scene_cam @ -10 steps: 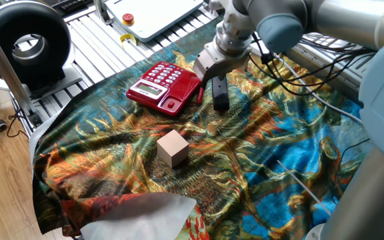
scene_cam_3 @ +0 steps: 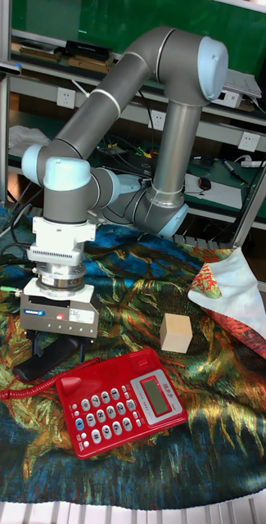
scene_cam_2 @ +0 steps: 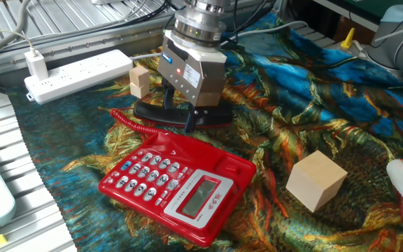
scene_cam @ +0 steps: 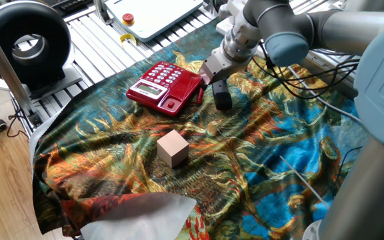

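Note:
A red desk phone [scene_cam_2: 180, 183] with a keypad and small screen lies on the patterned cloth. Its black handset [scene_cam_2: 219, 115] is off the cradle, lying behind the phone and joined to it by a red coiled cord [scene_cam_2: 135, 124]. My gripper [scene_cam_2: 179, 112] points down at the handset, low over the cloth. One dark finger [scene_cam_2: 191, 119] stands on the near side of the handset and the other on its far side. The fingers are apart, but whether they press on the handset cannot be told. In exterior view 1 the gripper body hides the fingertips and part of the handset.
A wooden cube [scene_cam: 173, 148] sits on open cloth away from the phone. Small wooden blocks [scene_cam_2: 139, 82] stand near a white power strip [scene_cam_2: 79, 75] behind the gripper. The cloth is wrinkled, with a folded pale corner [scene_cam_3: 238, 284].
My gripper has shifted slightly right and down in exterior view 1. The visible end of the handset has moved a little to the right. Phone and cube have stayed put.

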